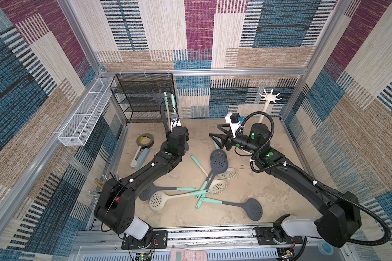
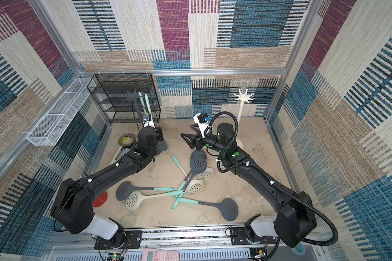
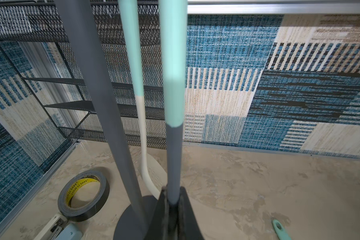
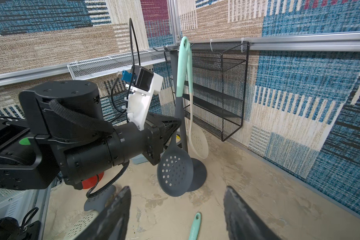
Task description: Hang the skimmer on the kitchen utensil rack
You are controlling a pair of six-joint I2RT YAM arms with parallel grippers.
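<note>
The grey utensil rack point(image 1: 156, 96), a post with hooks on top, stands at the back left. A skimmer with a dark grey perforated head point(image 4: 175, 172) and mint handle point(image 3: 174, 64) is upright beside the post. My left gripper is shut around its slim grey shaft. The handle's end is close to the hooks in the right wrist view; whether it sits on one, I cannot tell. A cream skimmer point(image 4: 198, 142) with a mint handle hangs just behind. My right gripper is open, nothing between its spread fingers, right of the rack.
Several skimmers and turners lie across the table, including a grey skimmer point(image 1: 219, 164) below my right gripper and another point(image 1: 253, 209) at the front. A tape roll point(image 3: 84, 196) lies left of the rack. Behind are a black mesh shelf point(image 1: 141, 93) and a cream rack point(image 1: 270, 96).
</note>
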